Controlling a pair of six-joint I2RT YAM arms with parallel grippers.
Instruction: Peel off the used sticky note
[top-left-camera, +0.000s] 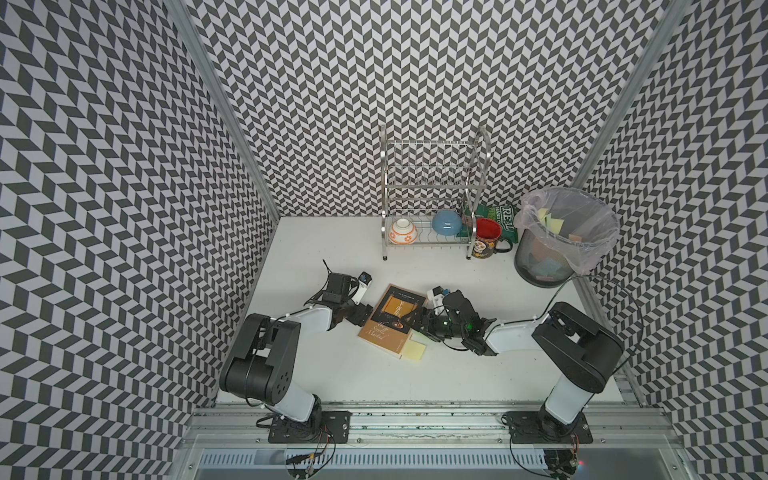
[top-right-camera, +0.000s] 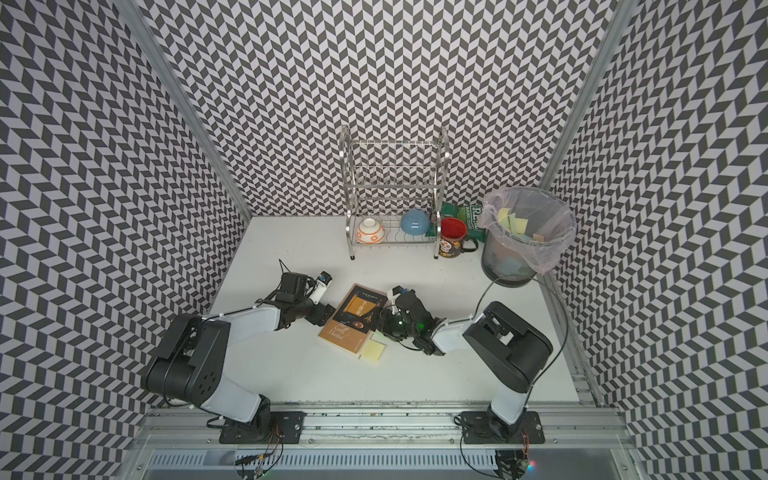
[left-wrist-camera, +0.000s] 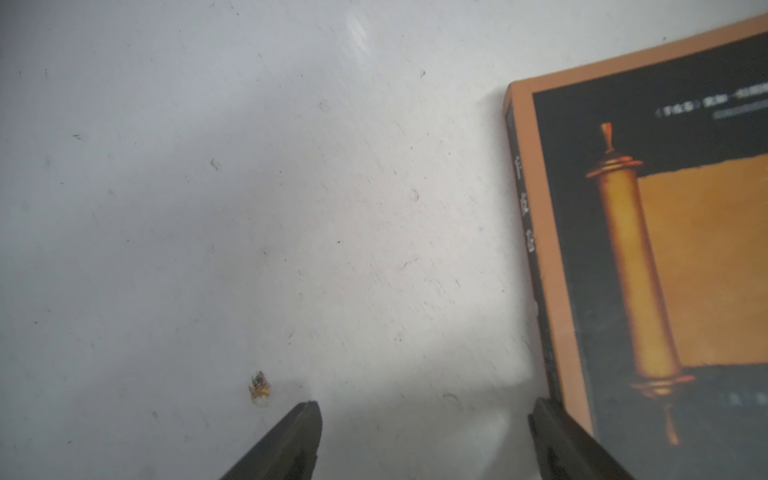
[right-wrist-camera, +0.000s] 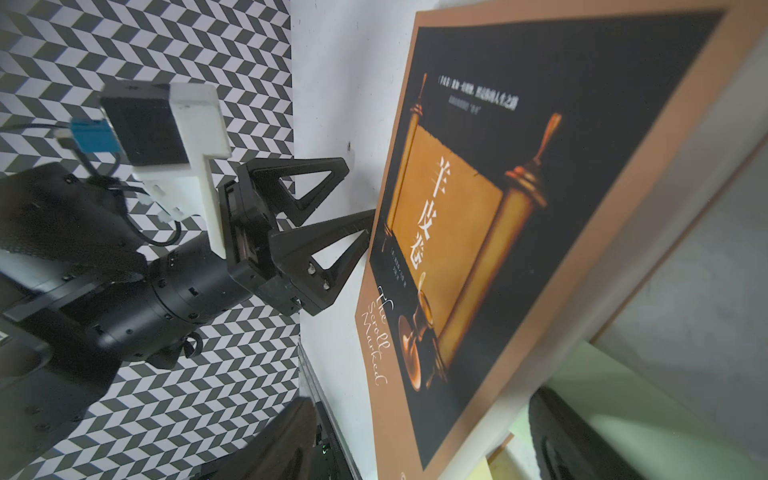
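Note:
A brown and black book (top-left-camera: 388, 332) lies on the table between my two grippers. From its right side a yellow sticky note (top-left-camera: 413, 351) sticks out near the lower corner. In the right wrist view, a pale green sheet (right-wrist-camera: 640, 404) also juts from beside the book's edge. My right gripper stands open at that edge, one finger (right-wrist-camera: 564, 440) in front of the green sheet and nothing visibly gripped. My left gripper is open at the book's left side, its right finger (left-wrist-camera: 564, 444) close to the spine; only bare table shows between its fingers.
A lined waste bin (top-left-camera: 540, 264) with paper notes inside stands at the back right. Behind the book are a metal rack (top-left-camera: 385, 192) with bowls, and a red-lined mug (top-left-camera: 484, 245). Bare table lies in front of the book.

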